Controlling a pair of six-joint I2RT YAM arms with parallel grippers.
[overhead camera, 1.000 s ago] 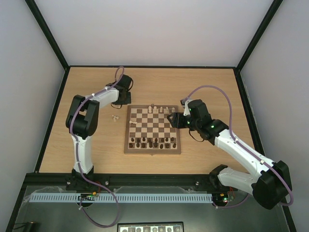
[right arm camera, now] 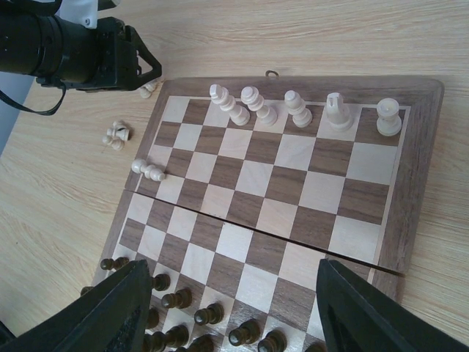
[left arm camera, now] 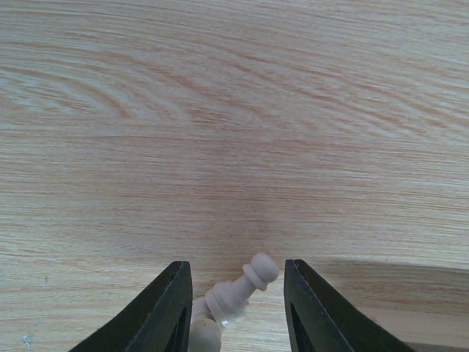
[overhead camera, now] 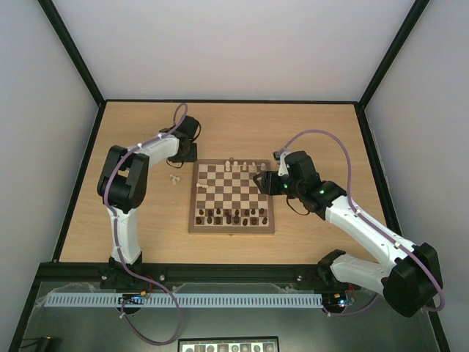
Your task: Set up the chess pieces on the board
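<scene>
In the left wrist view a pale chess piece (left arm camera: 233,295) lies on its side on the bare table. My left gripper is above it, its fingers parted to either side with gaps showing. The chessboard (overhead camera: 231,229) has dark pieces (right arm camera: 209,314) standing along its near side. On the far row stand several white pieces (right arm camera: 296,108). One white piece (right arm camera: 148,170) lies tipped over at the board's left border. My right gripper stands open over the board's right part, with no piece between its fingers.
Left of the board, a small cluster of white pieces (right arm camera: 116,136) lies on the table (overhead camera: 311,125). The board's middle squares are empty. Free table stretches behind and to the right of the board.
The left arm has shifted very slightly to the left, its gripper staying near the board's far left corner. The right arm and the pieces on the board look unchanged.
</scene>
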